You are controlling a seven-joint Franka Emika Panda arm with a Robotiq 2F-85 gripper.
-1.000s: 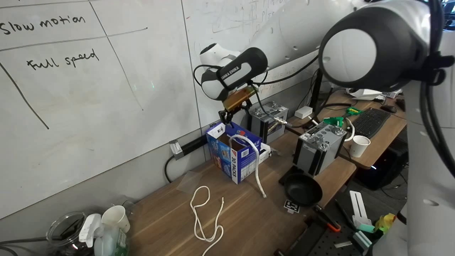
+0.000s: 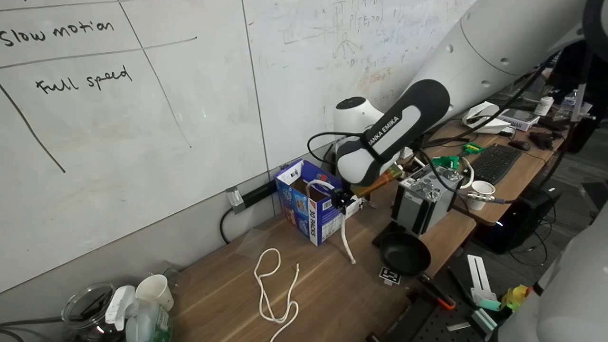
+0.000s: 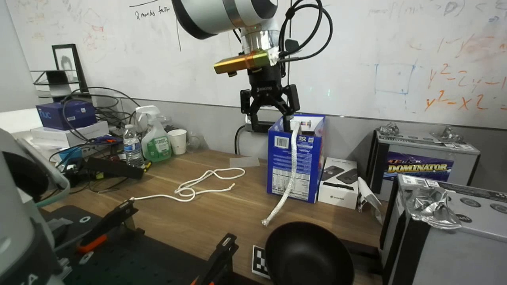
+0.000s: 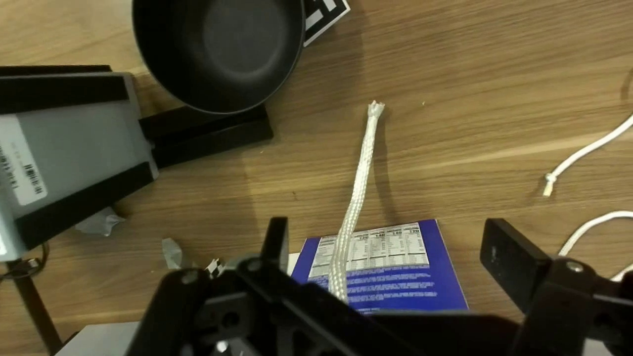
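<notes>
A thick white braided rope (image 3: 293, 161) hangs over the rim of the blue cardboard box (image 3: 279, 164), its loose end reaching down in front. Its other end is hidden inside the box. My gripper (image 3: 271, 127) is at rim height with its fingers spread. From exterior view 2, one finger (image 3: 287, 124) appears just left of the rope. In the wrist view, the rope (image 4: 357, 193) runs down between the two open fingers, closer to the left one, but nothing is clamped. A thinner white rope (image 2: 263, 288) lies loosely looped on the table.
A black pan (image 3: 306, 256) sits in front of the box, with a grey battery-like case (image 2: 427, 196) beyond it. A small white box (image 3: 338, 183) adjoins the blue one. Spray bottle (image 3: 155, 137) and cup (image 3: 178, 141) stand left; the table's middle is largely clear.
My arm has swung toward the right in exterior view 1 and come down, bringing the gripper from above the box's back to its rope-draped side. The box and ropes look unmoved.
</notes>
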